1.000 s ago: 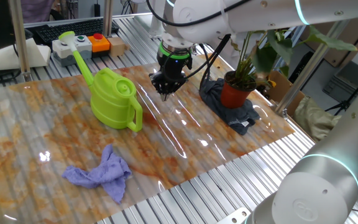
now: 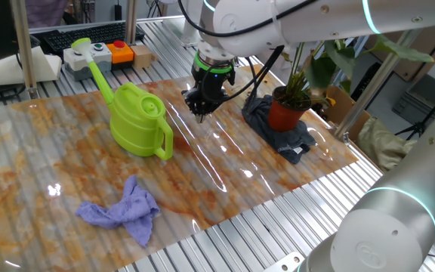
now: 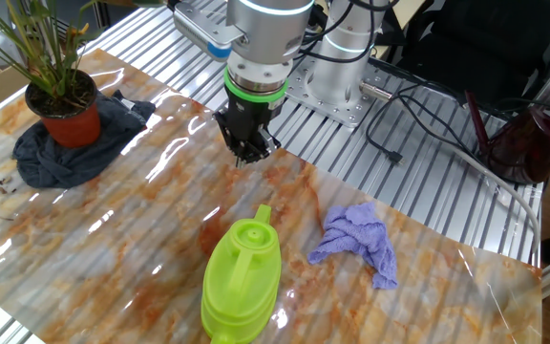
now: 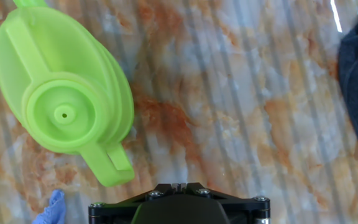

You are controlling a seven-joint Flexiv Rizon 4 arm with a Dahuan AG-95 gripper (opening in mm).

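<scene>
A light green watering can (image 2: 136,121) stands upright on the marbled sheet, its spout pointing to the back left in exterior view 1. In the wrist view the can (image 4: 64,93) fills the upper left, with its handle (image 4: 109,165) closest to my gripper. The gripper (image 2: 200,118) hangs above the sheet, between the can and the potted plant (image 2: 284,112). Its fingertips meet, and nothing shows between them. The plant's brown pot (image 3: 73,124) rests on a dark cloth (image 3: 41,162). A crumpled purple cloth (image 3: 356,241) lies apart from the can.
A button box (image 2: 89,62) with an orange part (image 2: 121,53) sits behind the sheet, beside a keyboard (image 2: 74,34). A dark red jug (image 3: 523,143) and a loose cable (image 3: 390,153) are near the arm's base. Bare sheet (image 4: 229,112) lies below the gripper.
The upper arm has shifted very slightly over the last second, with the gripper almost in the same place. The can, plant and cloths have not moved.
</scene>
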